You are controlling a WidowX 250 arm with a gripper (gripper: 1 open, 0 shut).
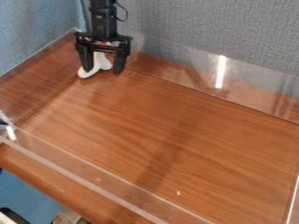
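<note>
My black gripper [101, 59] is at the back left of the wooden table, its two fingers apart and pointing down. A white object [90, 70] lies on the table at and behind the fingers, partly hidden by them; whether they touch it is unclear.
Clear plastic edging runs along the table's back and front-left sides, with grey and blue padded walls behind. The middle and right of the table are clear. A few small items show at the bottom-left corner, outside the work area.
</note>
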